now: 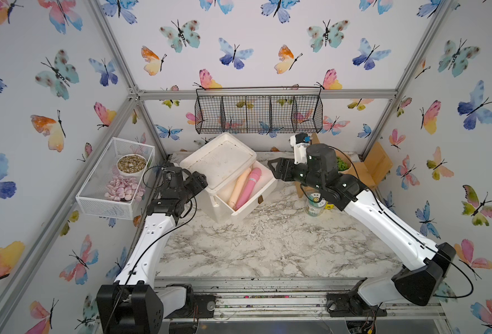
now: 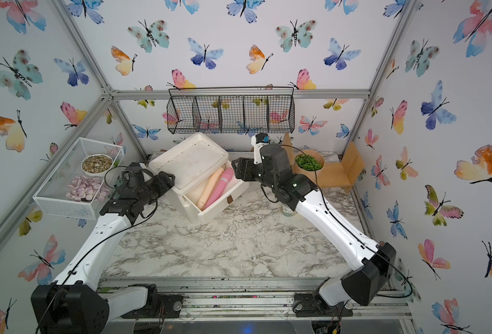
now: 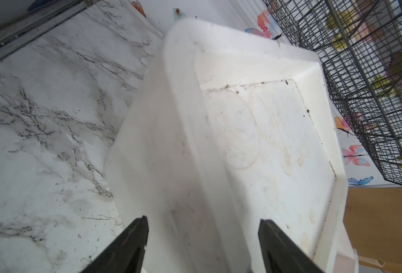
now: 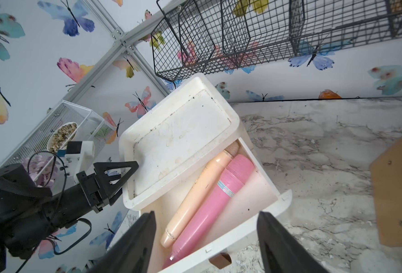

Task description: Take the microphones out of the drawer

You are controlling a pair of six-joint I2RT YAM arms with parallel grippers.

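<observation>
The white drawer box [image 2: 230, 196] stands with its drawer pulled out and a white lid-like top [image 1: 218, 158] above it. Inside the drawer lie a pink microphone [image 4: 210, 209] and a peach one [image 4: 191, 195], side by side. My left gripper is open at the top's left end, its fingers either side of the white wall in the left wrist view. My right gripper hangs open above and right of the drawer, with the drawer front seen between its fingers from above, nothing held.
A wire basket [image 1: 258, 111] hangs on the back wall. A white mesh basket [image 1: 90, 197] is at the left. Cardboard with a green-filled pot [image 2: 308, 162] stands back right. The marble table [image 1: 246, 245] is clear in front.
</observation>
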